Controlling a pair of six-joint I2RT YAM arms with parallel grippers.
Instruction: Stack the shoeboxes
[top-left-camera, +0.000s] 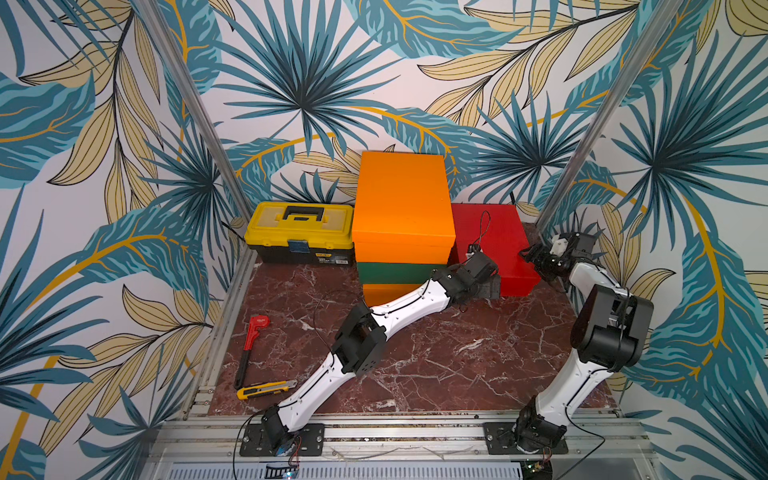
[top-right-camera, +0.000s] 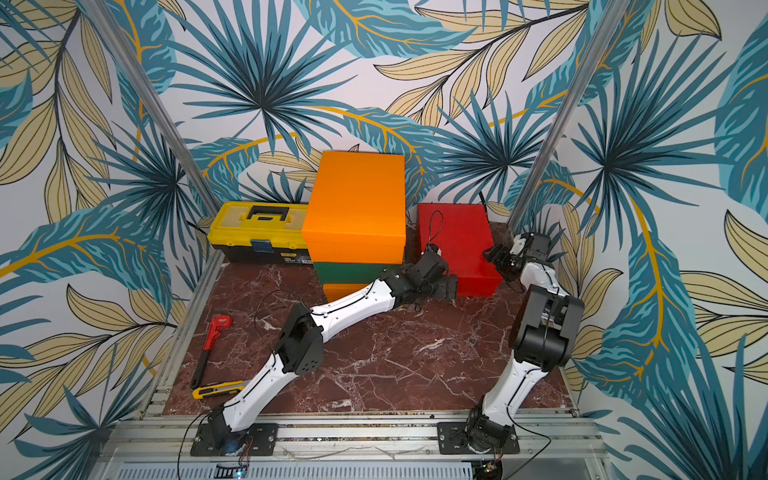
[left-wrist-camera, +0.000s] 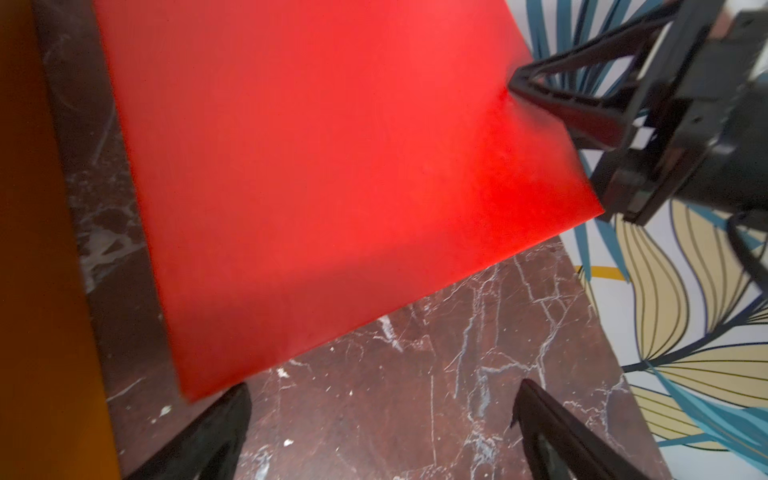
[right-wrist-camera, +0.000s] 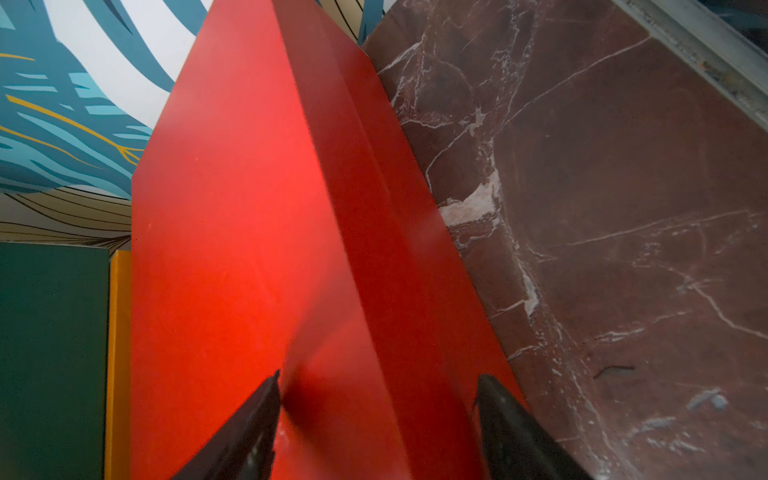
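Note:
A red shoebox (top-right-camera: 460, 236) lies flat at the right of the table. To its left stands a stack: an orange box (top-left-camera: 404, 200) on top, a green box (top-left-camera: 400, 273) in the middle and another orange box (top-left-camera: 389, 293) beneath. My left gripper (top-left-camera: 488, 286) is at the red box's front left; its fingers (left-wrist-camera: 204, 436) are spread wide, with bare table between them in the left wrist view. At the red box's right side is my right gripper (top-right-camera: 489, 254), open; in the right wrist view its fingers (right-wrist-camera: 248, 428) stand apart in front of the red box's edge.
A yellow and black toolbox (top-left-camera: 300, 228) stands left of the stack. A red-headed wrench (top-left-camera: 252, 340) and a yellow utility knife (top-left-camera: 266, 389) lie at the table's left front. The front middle of the marbled table (top-left-camera: 448, 364) is clear.

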